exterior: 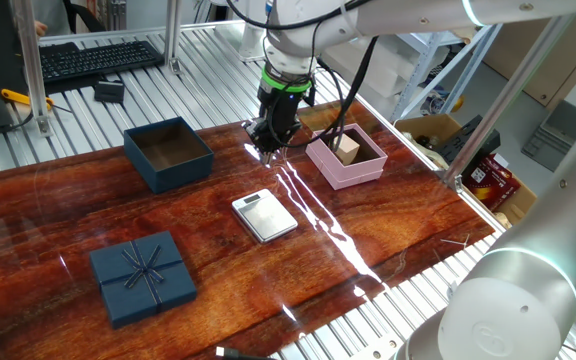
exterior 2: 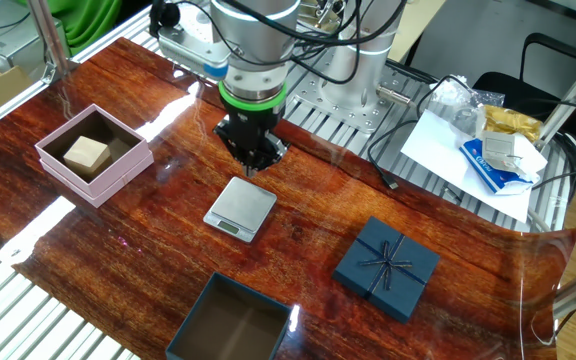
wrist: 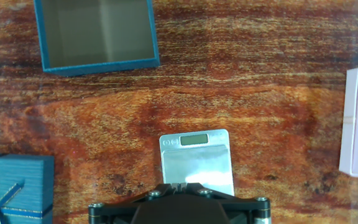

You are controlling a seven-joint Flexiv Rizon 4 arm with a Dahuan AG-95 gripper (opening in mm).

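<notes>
My gripper [exterior 2: 250, 170] hangs above the table by the silver scale [exterior 2: 241, 209], its fingers together and nothing showing between them. In the wrist view the gripper overlaps the lower part of the scale [wrist: 196, 163]. A wooden block [exterior: 347, 150] rests inside the open pink box [exterior: 353, 180], away from the gripper. The open dark blue box [exterior: 181, 176] looks empty. A blue lid or closed box with a ribbon bow [exterior: 143, 278] lies apart from it on the table.
Bare wood-patterned table [exterior: 308, 290] surrounds the scale. Cables hang along the arm. White paper with a blue packet [exterior 2: 493, 168] lies beyond the table edge, and a keyboard [exterior: 98, 60] stands at the back left.
</notes>
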